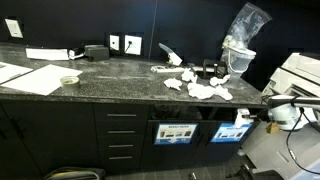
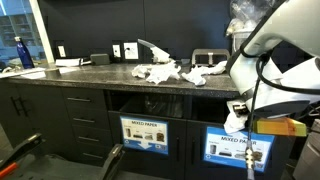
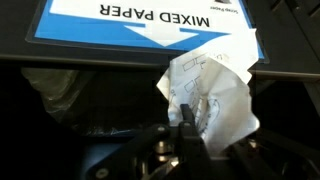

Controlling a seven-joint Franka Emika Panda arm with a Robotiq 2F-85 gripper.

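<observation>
A crumpled white sheet of paper with printed lines fills the middle right of the wrist view. My gripper is shut on its lower edge. Behind the paper is the blue and white "MIXED PAPER" sign, with a dark opening beside it. In exterior view 2 the paper hangs above the right-hand sign, below the counter's edge. From exterior view 1, the paper shows as a small white patch by the right-hand bin front. The fingertips are hard to make out in both exterior views.
Several crumpled papers lie on the dark counter above the bins. A second bin front with its own sign stands to the left. A clear bag shows inside the opening.
</observation>
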